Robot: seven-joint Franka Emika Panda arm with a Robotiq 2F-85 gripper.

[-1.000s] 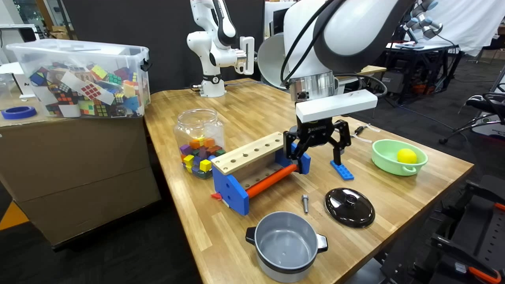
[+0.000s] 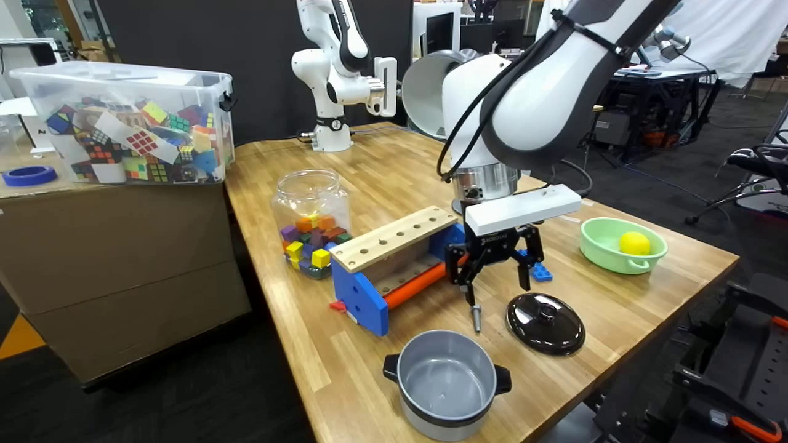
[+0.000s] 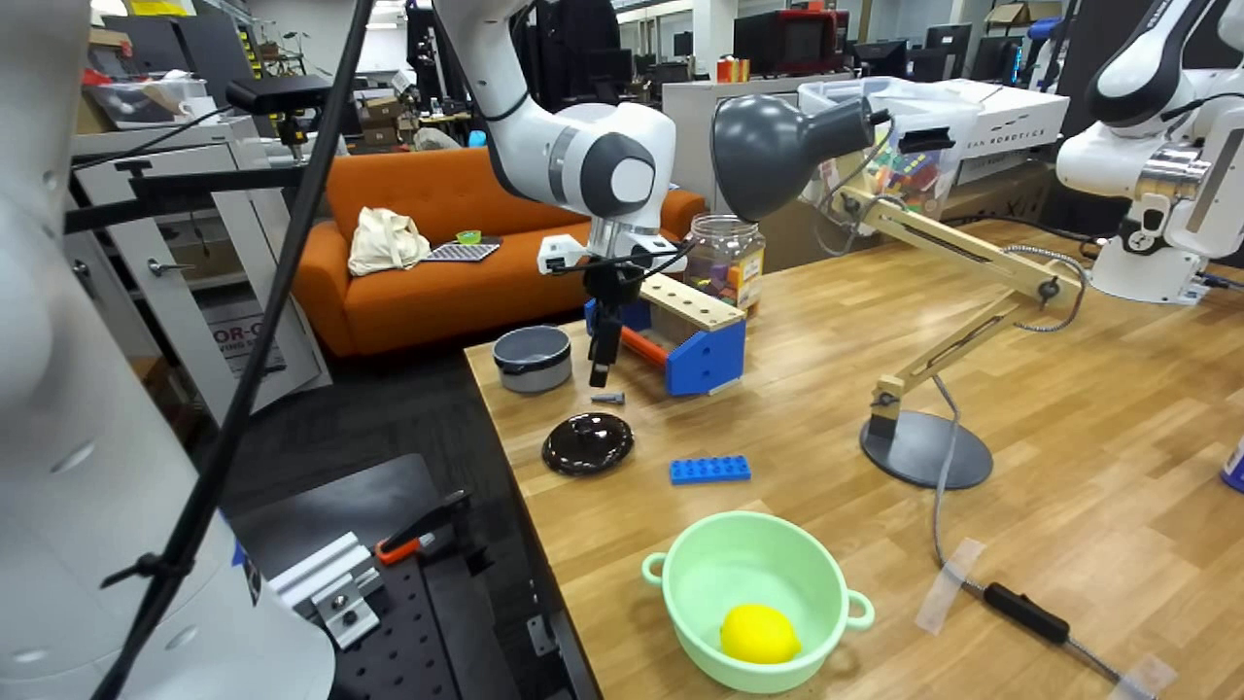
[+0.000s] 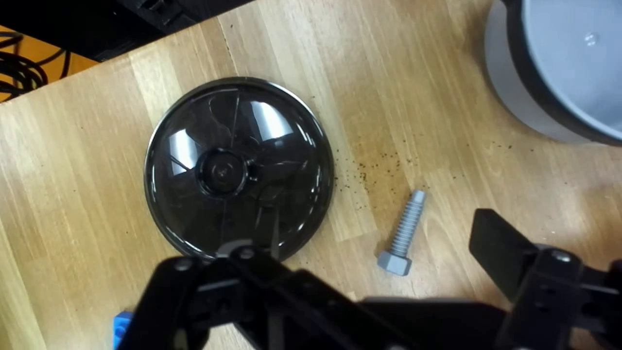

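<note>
My gripper [image 2: 498,294] hangs open above the table with nothing between its fingers. A grey bolt [image 4: 406,230] lies flat on the wood, its hex head toward the gripper in the wrist view and its threaded end away. In exterior view 1 the bolt [image 2: 476,318] shows just below one fingertip, apart from the pads as far as I can see. Beside it rests a shiny black lid [image 4: 239,131], knob up. The grey pot [image 2: 447,376] stands uncovered near the table's front edge, empty inside.
A blue toy workbench [image 2: 359,299] with a wooden top stands close to the gripper. Behind it is a jar of coloured blocks [image 2: 310,221]. A blue brick [image 3: 710,469] and a green bowl [image 3: 755,548] holding a yellow lemon [image 3: 760,634] lie on the lid's other side. A desk lamp [image 3: 927,449] stands farther off.
Compared with a second ago, my gripper is lower and nearer the bolt, its fingers still open. The bolt, lid and pot have not moved.
</note>
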